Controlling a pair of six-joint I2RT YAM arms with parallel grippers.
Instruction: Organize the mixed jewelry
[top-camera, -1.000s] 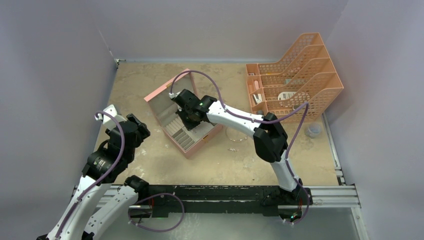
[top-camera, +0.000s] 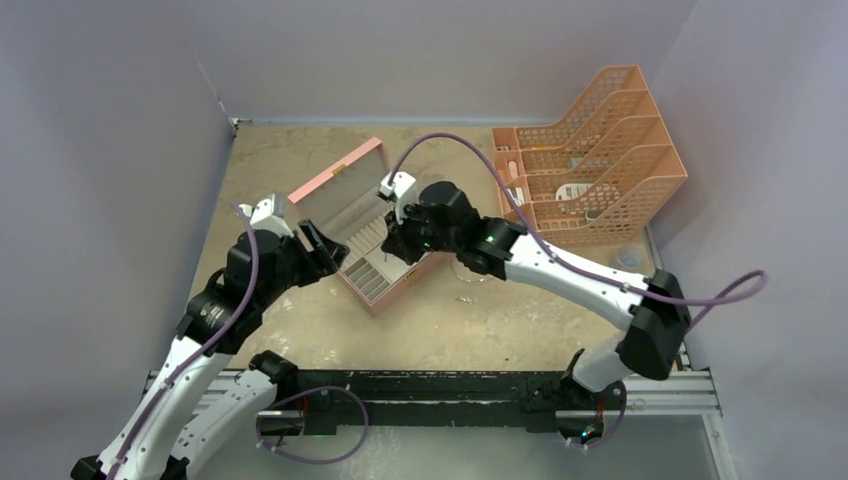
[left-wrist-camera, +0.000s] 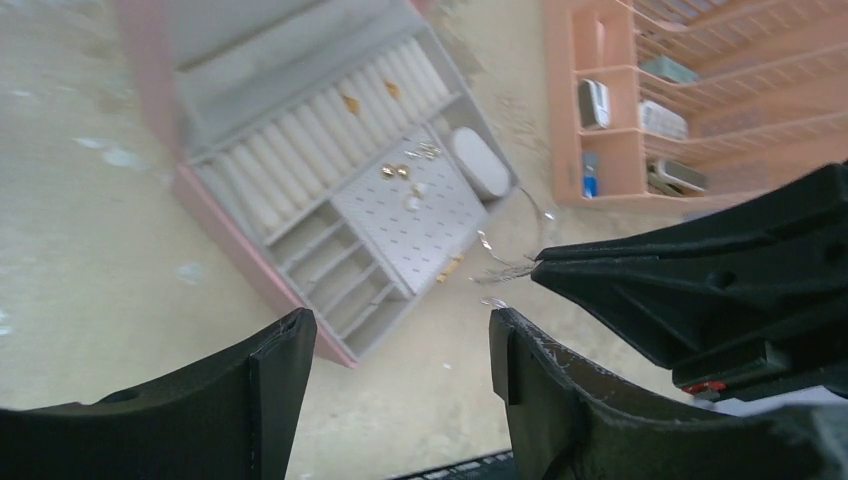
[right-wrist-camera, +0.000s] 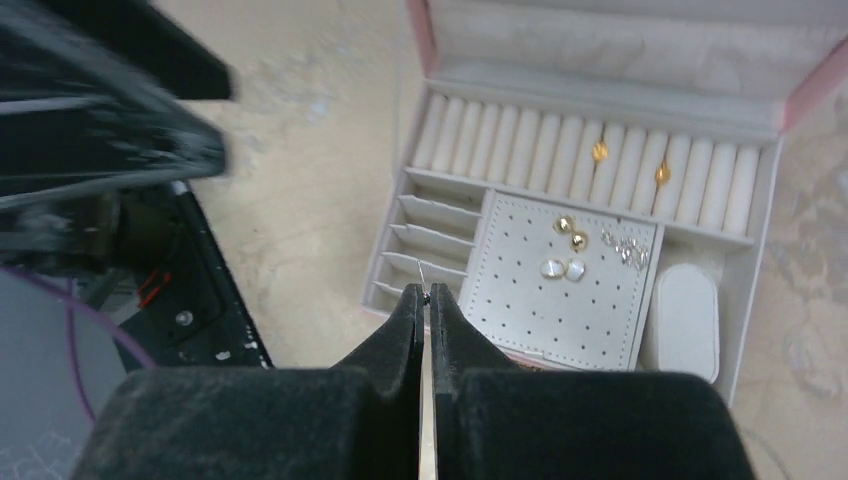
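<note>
The pink jewelry box (top-camera: 386, 298) lies open mid-table, with ring rolls, narrow slots, a perforated board (right-wrist-camera: 550, 310) and a white lidded compartment (right-wrist-camera: 682, 320). Two gold pieces sit in the rolls; gold, pearl-like and silver pieces (right-wrist-camera: 578, 240) lie on the board. My left gripper, over the box's left side, is open and empty. My right gripper is shut above the box, a thin wispy strand at its tips; what it is cannot be told. A chain (left-wrist-camera: 483, 240) and small silver pieces (top-camera: 465, 299) lie right of the box.
A peach organizer (top-camera: 590, 180) with small items stands at back right. A clear cup (top-camera: 628, 257) sits at the right edge. Bare table lies in front of the box and to its left. Walls border the back and sides.
My right gripper has risen and moved right from over the box interior. My left gripper has advanced rightward toward the box.
</note>
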